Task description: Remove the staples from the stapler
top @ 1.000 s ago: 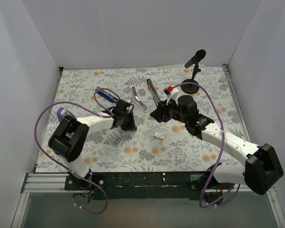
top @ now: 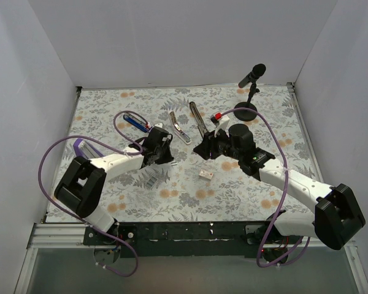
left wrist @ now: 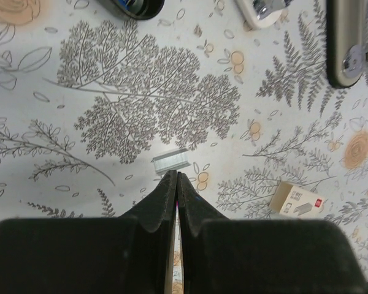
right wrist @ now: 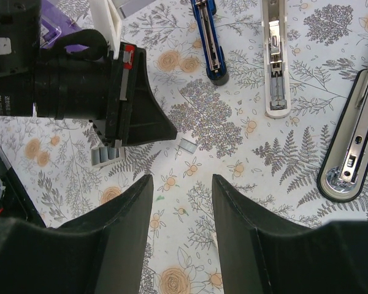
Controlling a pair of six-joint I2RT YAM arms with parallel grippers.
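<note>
A small silvery strip of staples [left wrist: 170,162] lies on the patterned mat, just ahead of my left gripper, whose fingers are shut with nothing visible between them. In the right wrist view the same strip [right wrist: 187,146] is beside that gripper. Staplers lie behind: a blue one [right wrist: 210,40], a white one [right wrist: 276,95] with its top raised or opened, and a long dark-based one [right wrist: 337,174]. My right gripper hangs open above the mat, nothing between its fingers.
A small cream box [top: 206,174] lies front-centre, a purple item [top: 83,147] at the left, and a black stand [top: 245,114] at back right. The front middle of the mat is mostly clear.
My left gripper has drawn back slightly to the left, uncovering more of the staple strip. The right arm has stayed practically still.
</note>
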